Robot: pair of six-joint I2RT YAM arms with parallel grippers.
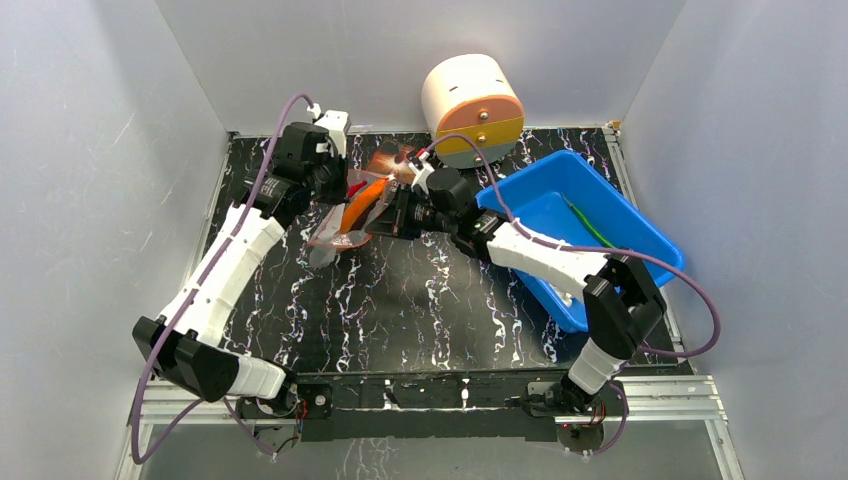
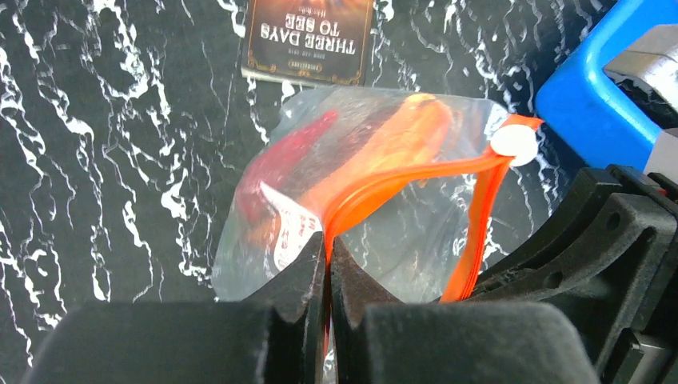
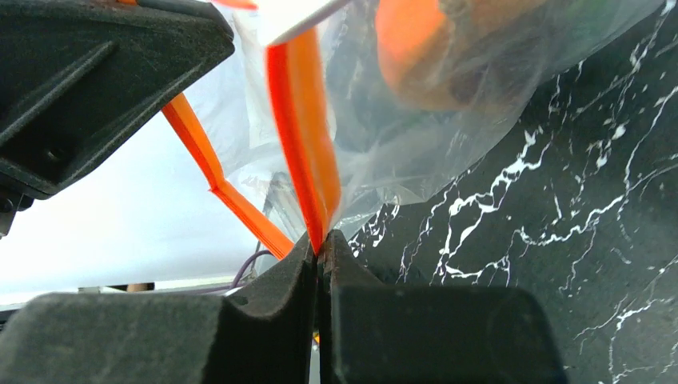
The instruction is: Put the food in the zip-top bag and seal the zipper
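A clear zip top bag [image 1: 345, 215] with an orange zipper hangs between my grippers. In the left wrist view it holds an orange carrot-like food [image 2: 404, 132] and a red one [image 2: 272, 160]. My left gripper [image 1: 335, 190] is shut on the bag's orange zipper edge, upper left of the bag in the top view. My right gripper [image 1: 390, 220] is shut on the orange zipper strip at the bag's right side. A white round zipper end [image 2: 514, 144] shows near it in the left wrist view.
A blue bin [image 1: 630, 230] with a green item and white items stands at the right. A drawer unit [image 1: 470, 90] and a book [image 2: 308, 40] are at the back. The dark marble table [image 1: 420, 320] is clear at the front.
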